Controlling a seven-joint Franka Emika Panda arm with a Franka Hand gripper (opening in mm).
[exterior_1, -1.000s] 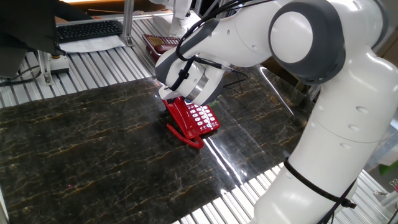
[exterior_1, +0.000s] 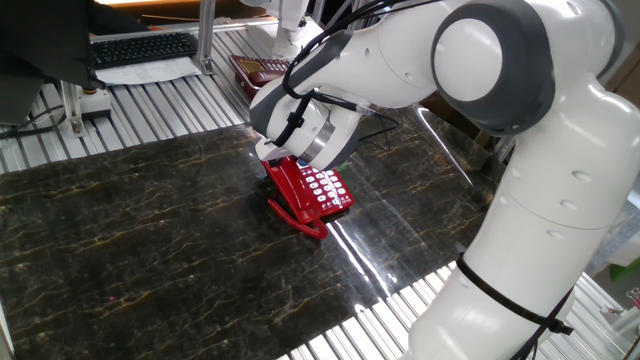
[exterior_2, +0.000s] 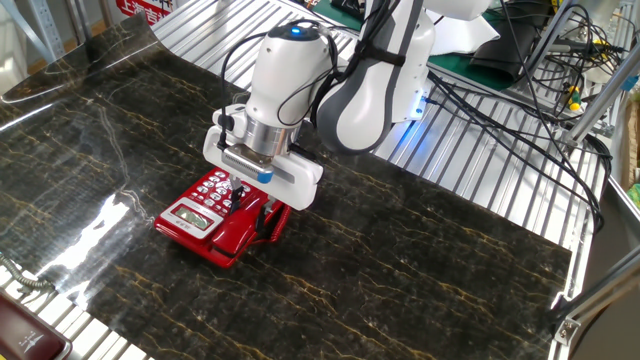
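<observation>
A red desk telephone (exterior_1: 325, 190) with white keys rests on the dark marbled sheet. In exterior view 2 its keypad and small display (exterior_2: 192, 216) face up. A red curved part, apparently the handset (exterior_1: 297, 220), lies along one side of the phone. My gripper (exterior_2: 252, 206) points down over the phone's handset side, its fingers (exterior_2: 237, 195) apart and low against the red body. Whether they press on the handset is unclear. From exterior view 1 the arm's wrist hides the fingertips.
Open dark sheet (exterior_1: 130, 240) spreads around the phone. Behind it stand a darker red phone (exterior_1: 262, 70) and a black keyboard (exterior_1: 145, 48) on the ribbed table. Cables (exterior_2: 540, 140) hang at the right in exterior view 2.
</observation>
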